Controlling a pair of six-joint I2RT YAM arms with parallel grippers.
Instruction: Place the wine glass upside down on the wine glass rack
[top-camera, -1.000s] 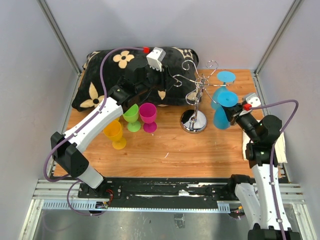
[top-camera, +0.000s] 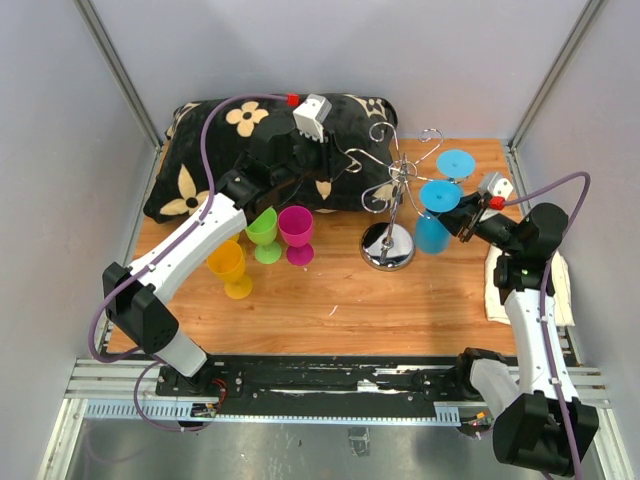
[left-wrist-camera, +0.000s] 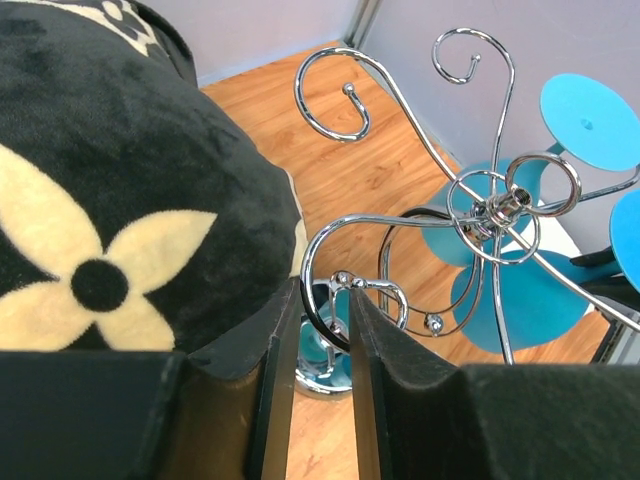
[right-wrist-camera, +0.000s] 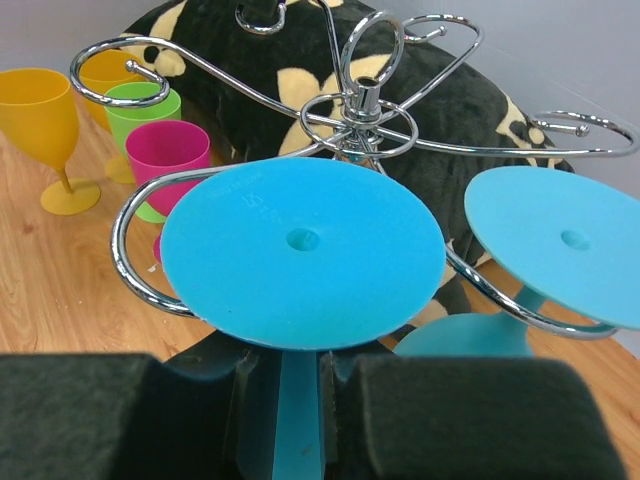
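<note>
The chrome wine glass rack (top-camera: 388, 240) stands right of centre. My right gripper is shut on the stem of a blue glass (right-wrist-camera: 303, 270), which is upside down with its base on top, in a curved rack holder. Another blue glass (right-wrist-camera: 551, 230) hangs inverted beside it. My left gripper is at a rack loop on the left side, the loop at its fingertips; whether it grips it is hard to tell.
Yellow (top-camera: 229, 268), green (top-camera: 263, 237) and pink (top-camera: 297, 235) glasses stand at the lower left. A flowered black cushion (top-camera: 180, 170) lies behind. The front middle wood is clear.
My right gripper and the blue glass have shifted left and slightly up in the top view, with the rack's arms moving a little. The left arm is unchanged.
</note>
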